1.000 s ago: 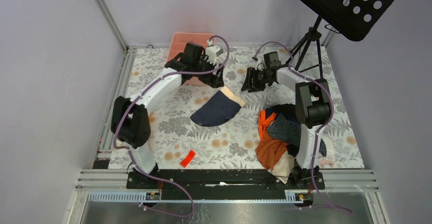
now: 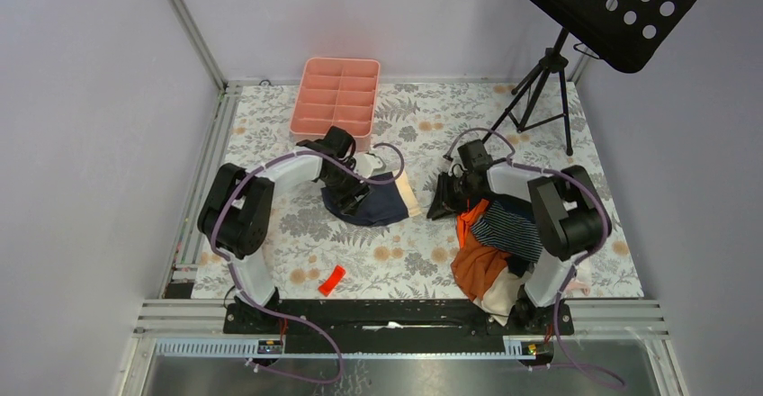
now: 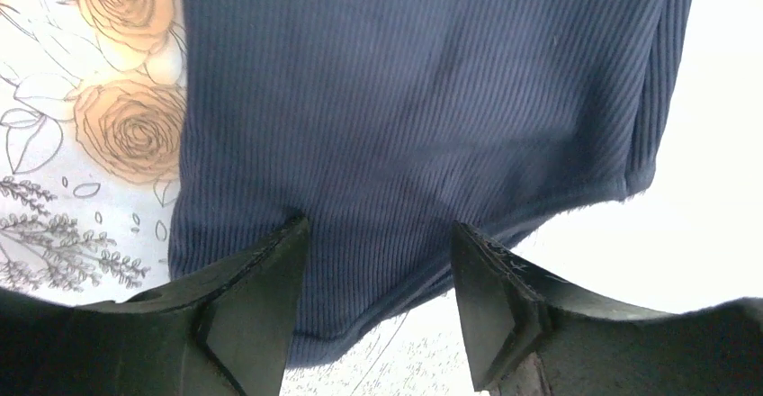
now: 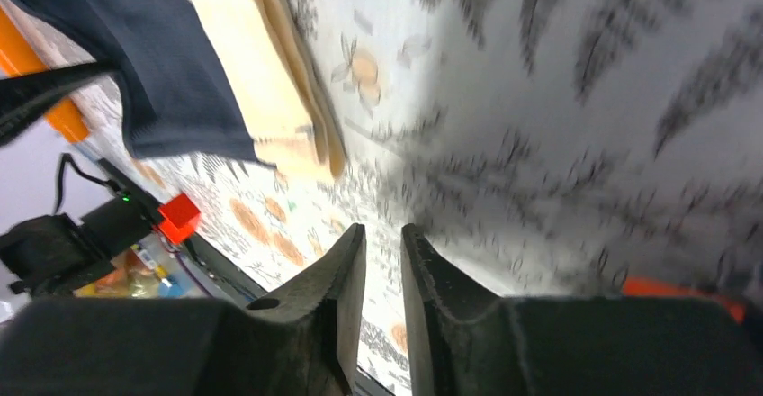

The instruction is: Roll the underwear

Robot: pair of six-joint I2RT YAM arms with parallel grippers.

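Navy underwear point(image 2: 373, 205) with a pale waistband point(image 2: 404, 189) lies on the floral mat, waistband on the right. My left gripper is over the navy fabric, fingers apart, with cloth below and between them; I see no clear grip. My right gripper is low over the mat beside the waistband's right end, fingertips a small gap apart with only mat showing between them. In the top view the left arm hides part of the underwear.
A pink divided tray point(image 2: 335, 85) stands behind the left arm. A pile of clothes point(image 2: 486, 270) lies under and before the right arm. A red strip point(image 2: 331, 279) is near the front edge. A black stand point(image 2: 544, 76) occupies the back right.
My left gripper has come down and forward onto the underwear, which has shifted a little leftward. My right gripper has moved toward the front, from the back right to beside the clothes pile.
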